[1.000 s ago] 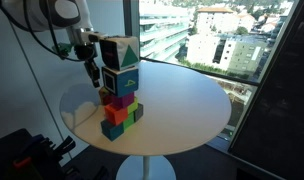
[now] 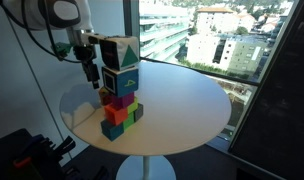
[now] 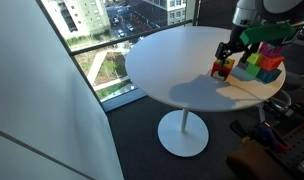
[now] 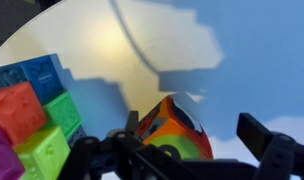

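Observation:
My gripper stands open in the wrist view, its dark fingers [image 4: 270,140] spread to either side of a red-orange block [image 4: 172,125] with green on its face. In exterior view 2 that block [image 3: 222,69] rests on the table, just below the gripper [image 3: 229,52]. Left of it in the wrist view is a cluster of coloured blocks: red [image 4: 17,108], green [image 4: 64,112] and blue [image 4: 40,75]. From exterior view 1, the gripper [image 2: 94,78] appears behind the blocks, with the fingertips partly hidden.
Two large cubes, one with a triangle [image 2: 120,51] and one dark blue [image 2: 120,82], appear above the coloured blocks [image 2: 120,115] in exterior view 1. Much of the round white table [image 2: 187,100] is free. Its edge is close to the blocks.

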